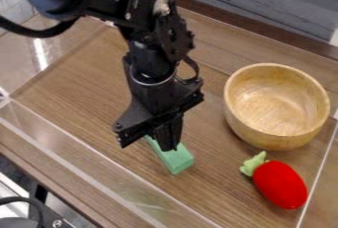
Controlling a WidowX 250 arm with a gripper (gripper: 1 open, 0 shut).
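A black robot arm reaches down from the top, its gripper [161,133] low over a green block [176,160] on the wooden table. The fingertips are at the block's upper end, which they partly hide. The gripper looks shut; whether anything sits between its fingers is hard to see.
A wooden bowl [276,102] stands to the right of the arm. A red toy vegetable with a green top [280,185] lies at the lower right. The table [79,104] is clear at the left. A dark cable is at the lower left corner.
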